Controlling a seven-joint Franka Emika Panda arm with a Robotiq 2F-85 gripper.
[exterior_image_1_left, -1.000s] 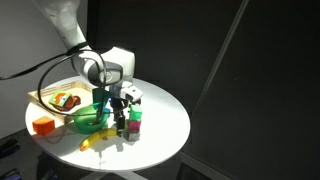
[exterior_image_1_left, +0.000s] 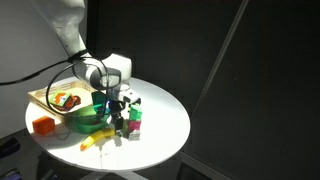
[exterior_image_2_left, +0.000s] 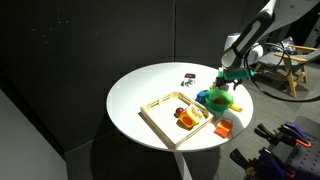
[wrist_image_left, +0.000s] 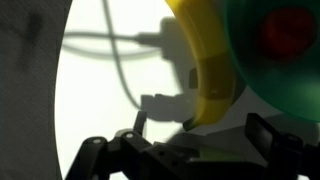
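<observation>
In the wrist view my gripper is open, its two dark fingertips wide apart with white tabletop showing between them. One end of a yellow banana (wrist_image_left: 210, 65) reaches toward the gap, closer to the right finger. A green bowl (wrist_image_left: 250, 70) stands right beside the banana, with a red round object (wrist_image_left: 286, 34) inside. From exterior view 1, the banana (exterior_image_1_left: 98, 138) lies in front of the bowl (exterior_image_1_left: 84, 124), and my gripper (exterior_image_1_left: 118, 124) is low over the table near the banana's right end. Whether the fingertips touch the table cannot be told.
Green, pink and grey pieces (exterior_image_1_left: 134, 125) are close to the gripper's right. An orange block (exterior_image_1_left: 43, 126) sits at the table's left. A wooden tray (exterior_image_2_left: 154, 118) holds colourful toys. The table's right side in exterior view 1 is clear.
The arm has come down and tipped slightly to the left in exterior view 1, bringing the gripper a little nearer the banana's end. The banana, bowl and blocks look unmoved.
</observation>
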